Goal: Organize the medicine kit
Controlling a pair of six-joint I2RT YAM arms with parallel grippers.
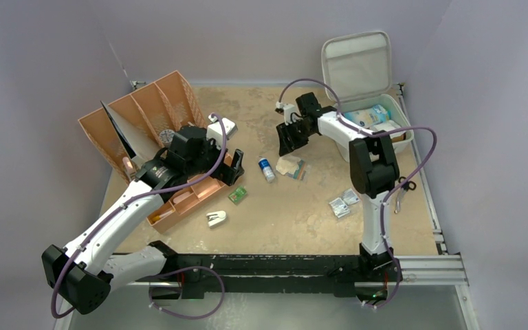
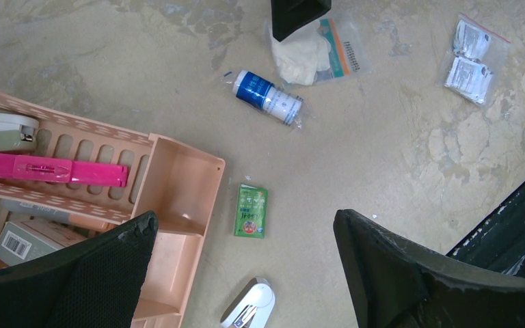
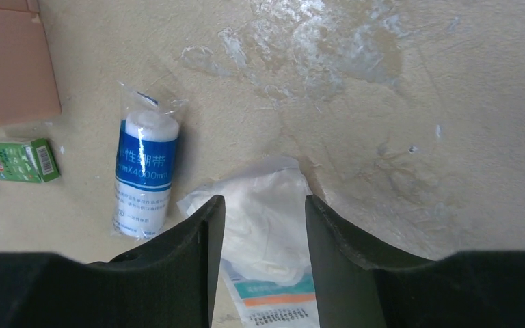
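Observation:
My right gripper point(image 1: 288, 143) hangs just above a clear bag of white gauze point(image 1: 290, 166); in the right wrist view its fingers are apart over that bag point(image 3: 260, 225), nothing seen held. Left of it lies a wrapped bandage roll point(image 3: 143, 174), with a small green box point(image 2: 251, 212) and a white stapler point(image 1: 216, 218) nearer the front. My left gripper point(image 1: 235, 167) is open over the edge of the pink organizer point(image 2: 181, 178), empty. Two white packets in a bag point(image 2: 470, 78) lie to the right.
An open white bin point(image 1: 344, 150) with supplies stands at the back right, its lid upright. Scissors point(image 1: 404, 192) lie at the right edge. The table's centre front is clear. The organizer fills the left side.

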